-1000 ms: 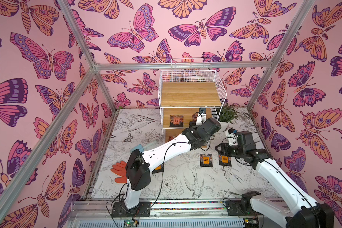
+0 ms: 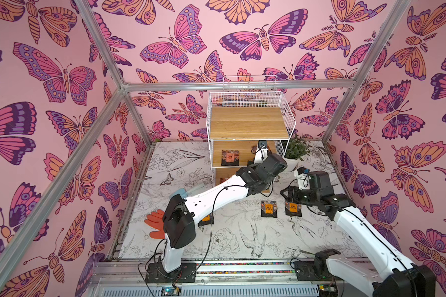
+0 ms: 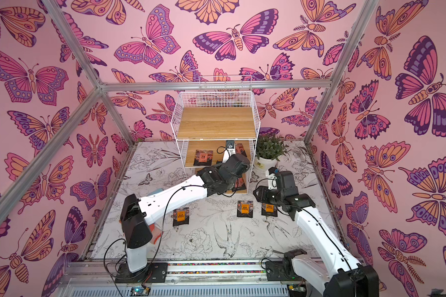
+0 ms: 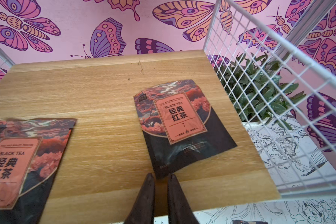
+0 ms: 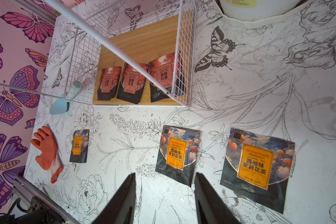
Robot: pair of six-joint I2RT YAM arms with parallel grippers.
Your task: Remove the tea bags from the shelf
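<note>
On the middle shelf (image 4: 100, 93) lie two black tea bags: one tea bag (image 4: 179, 123) towards the right, another tea bag (image 4: 15, 164) at the left. My left gripper is at the near corner of the right bag, its fingertips a narrow gap apart; whether they touch the bag I cannot tell. Three more bags, a left bag (image 5: 109, 84), a middle bag (image 5: 131, 84) and a right bag (image 5: 163, 76), rest on the bottom shelf (image 5: 145, 35). My right gripper stands open over the table, empty, by a grapefruit tea bag (image 5: 177, 155).
Two other grapefruit bags, a near one (image 5: 257, 168) and a far one (image 5: 80, 145), lie on the table. The white wire side (image 4: 287, 74) bounds the shelf, with a potted plant (image 2: 296, 148) beyond it. An orange glove (image 2: 155, 222) is at left. The top shelf (image 2: 247, 123) is bare.
The left arm's wrist has shifted very slightly to the left over the middle shelf. The right arm and the bags in view look unmoved.
</note>
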